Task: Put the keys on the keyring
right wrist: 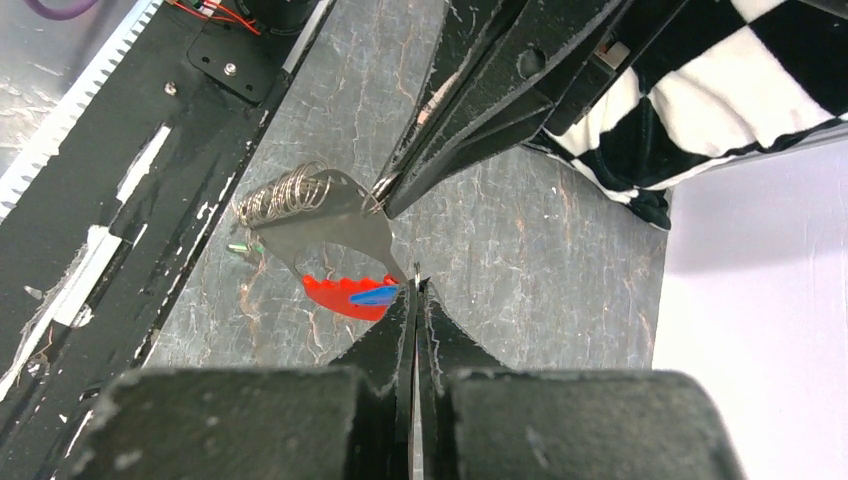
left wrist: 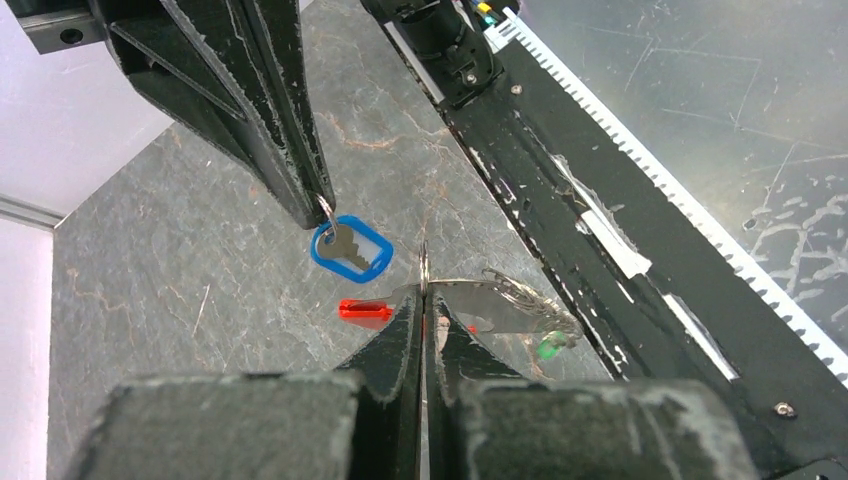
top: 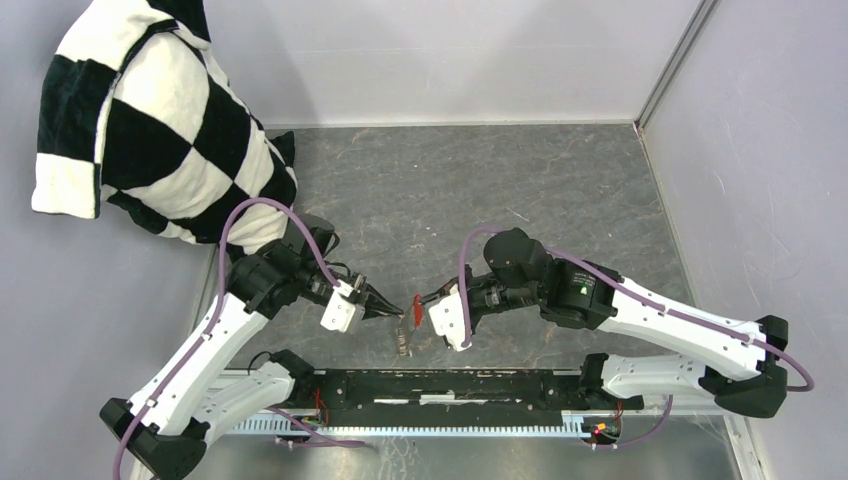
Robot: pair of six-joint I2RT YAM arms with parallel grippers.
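In the left wrist view, my left gripper is shut on the keyring [left wrist: 424,262], seen edge-on at its tips. From it hang a flat metal piece [right wrist: 345,222], a wire coil [right wrist: 290,196] and a red piece [right wrist: 345,297]. My right gripper is shut on a small ring [left wrist: 327,209]. Hanging from that ring is a key [left wrist: 345,248] with a blue tag [left wrist: 375,262]. The tag and key hang apart from the keyring, in the gap between the grippers. In the right wrist view the blue tag overlaps the red piece.
A checkered cushion [top: 180,130] leans in the back left corner. The grey floor [top: 470,190] behind the grippers is clear. In front runs a black rail [top: 340,395] with a white toothed strip.
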